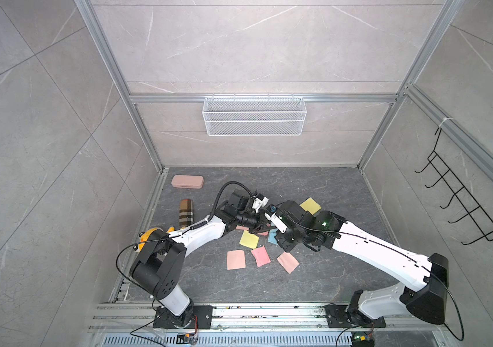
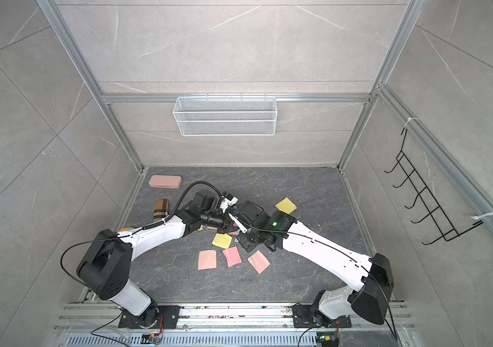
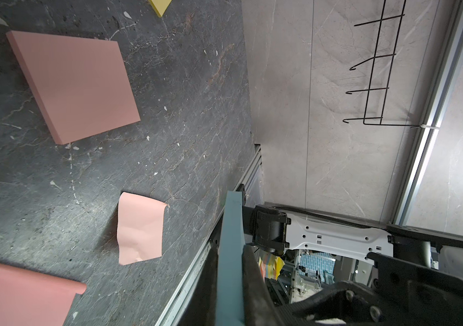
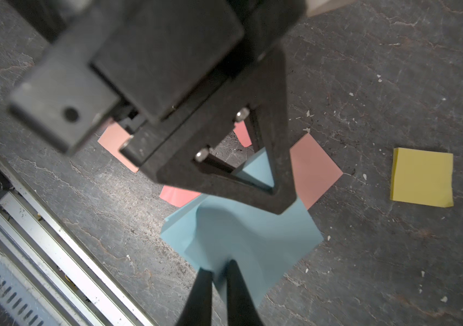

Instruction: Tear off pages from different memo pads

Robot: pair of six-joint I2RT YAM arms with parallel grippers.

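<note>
A light blue memo pad (image 4: 258, 233) is held up off the table by my left gripper, which is shut on it. In the left wrist view the pad appears edge-on between both fingers. From the right wrist view its upper sheet looks bowed near the left corner. My right gripper has its fingertips narrowly parted at the pad's lower corner; whether they touch a sheet is unclear. Pink pads, one of them a thick pink pad (image 3: 74, 84), and a yellow pad (image 4: 421, 176) rest on the table.
Loose sheets lie toward the front: a yellow sheet (image 1: 249, 239), a pale pink sheet (image 1: 235, 259), a deeper pink sheet (image 1: 260, 256) and a curled pink sheet (image 1: 287, 262). A pink case (image 1: 187, 181) and a brown striped case (image 1: 185, 212) sit at left. The table's right side is clear.
</note>
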